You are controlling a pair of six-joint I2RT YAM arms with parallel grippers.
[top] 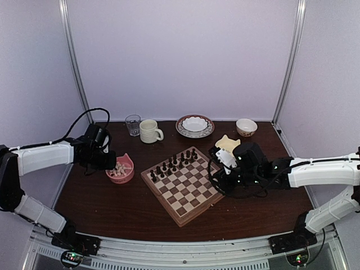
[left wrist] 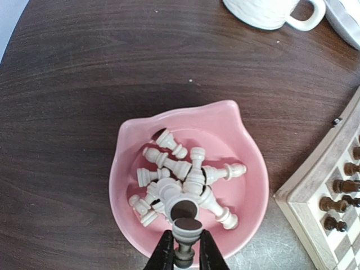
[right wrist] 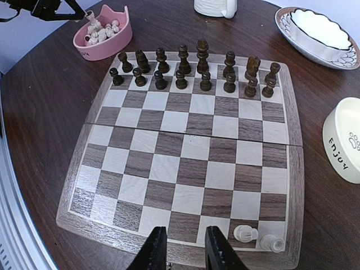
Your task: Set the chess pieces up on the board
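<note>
My left gripper is shut on a pale chess piece (left wrist: 187, 228), held base-up over the pink bowl (left wrist: 247, 163) of jumbled white pieces. The chessboard (top: 183, 199) has dark pieces (right wrist: 205, 81) standing in two rows along one side; two white pieces (right wrist: 246, 233) stand at a near corner in the right wrist view. My right gripper is open above that side of the board, nothing visible between its fingers.
A white mug (top: 149, 131), a glass (top: 133, 125), stacked plates (top: 185, 128) and a small bowl (top: 246, 127) stand along the back. A cream dish (right wrist: 343, 140) is beside the board. The front table is clear.
</note>
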